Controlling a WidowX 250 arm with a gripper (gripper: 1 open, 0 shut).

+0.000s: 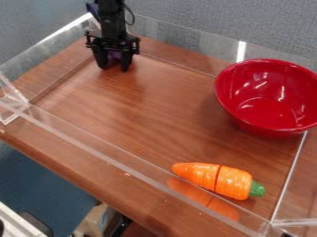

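Observation:
My black gripper (113,52) is low at the back left corner of the wooden tray area, over a dark purple object (118,59) that is mostly hidden behind it. Whether the fingers are open or closed on that object cannot be made out. A red bowl (265,93) sits at the right. An orange toy carrot (213,177) with a green top lies at the front right.
Clear low walls surround the wooden surface (148,120), with the carrot and bowl near the right side. The middle and left of the surface are otherwise free. A grey wall stands behind.

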